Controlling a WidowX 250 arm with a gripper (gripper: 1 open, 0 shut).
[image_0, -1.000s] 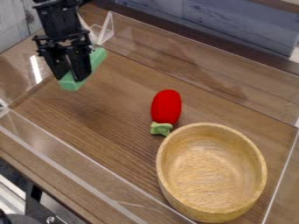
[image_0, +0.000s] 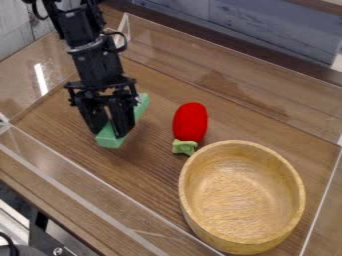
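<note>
My black gripper (image_0: 107, 108) reaches down from the top left over the table. A green object (image_0: 115, 130) hangs low at its fingers, partly behind them; whether the fingers are closed on it is hard to tell. To the right lies a red object (image_0: 190, 120) with a green end, apart from the gripper.
A large yellow bowl (image_0: 242, 196) sits at the front right. The wooden table (image_0: 80, 190) is clear at the left front and toward the back right.
My gripper and the green object have moved right and toward the front, closer to the red object. The red object and bowl have stayed put.
</note>
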